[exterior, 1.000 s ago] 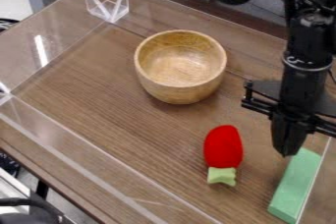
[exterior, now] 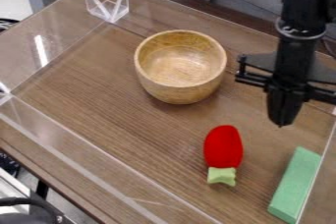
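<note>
My black gripper (exterior: 281, 90) hangs over the right side of the wooden table, shut, with nothing visible between its fingers. Below it lies a red rounded object (exterior: 223, 147) with a pale green piece (exterior: 221, 177) at its lower end. A green flat block (exterior: 296, 184) lies at the lower right, below the gripper. A wooden bowl (exterior: 182, 49) stands at the upper middle, left of the gripper.
A clear plastic container (exterior: 108, 2) sits at the upper left. The left and lower middle of the table (exterior: 92, 110) are bare, and the table's edge runs along the lower left.
My gripper has risen in the view, away from the red object and the green block. The objects on the table have not moved.
</note>
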